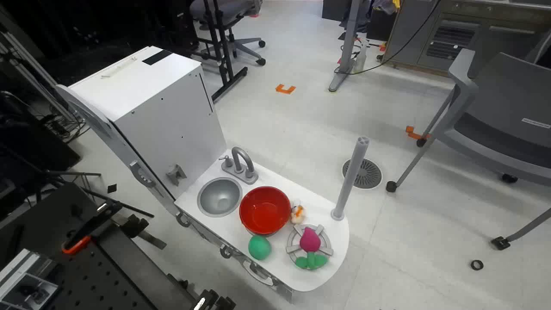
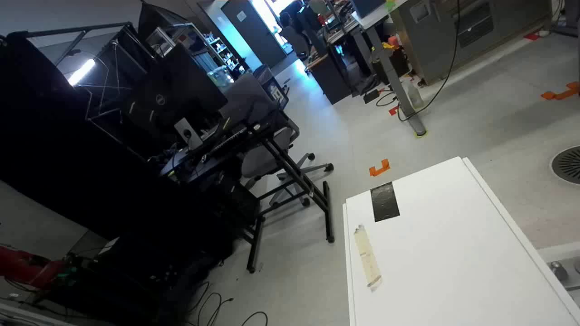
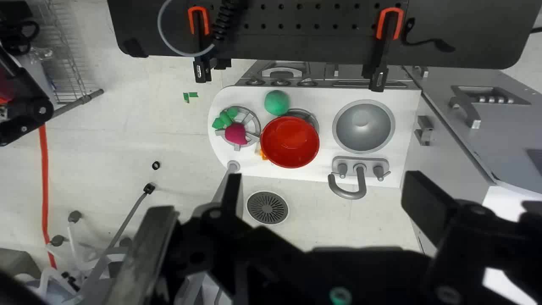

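Note:
My gripper stands open in the wrist view, high above the toy kitchen counter, its fingers (image 3: 422, 197) wide apart and nothing between them. On the counter lies a red bowl (image 1: 264, 211), empty inside, partly covering a round grey burner. A green ball (image 1: 259, 247) rests close to the bowl on the cabinet-handle side. Over the other burner is a magenta beet-like toy (image 1: 310, 240) with green leaves (image 1: 312, 260). Beside the bowl is a small white and orange toy (image 1: 298, 212), mostly hidden by the bowl in the wrist view.
The grey sink (image 1: 219, 196) is empty, with a faucet (image 1: 242, 163) behind it. A tall white cabinet (image 1: 170, 113) rises at one counter end, a grey post (image 1: 351, 178) at the other. A black perforated table (image 3: 305, 38) with orange clamps borders the counter front.

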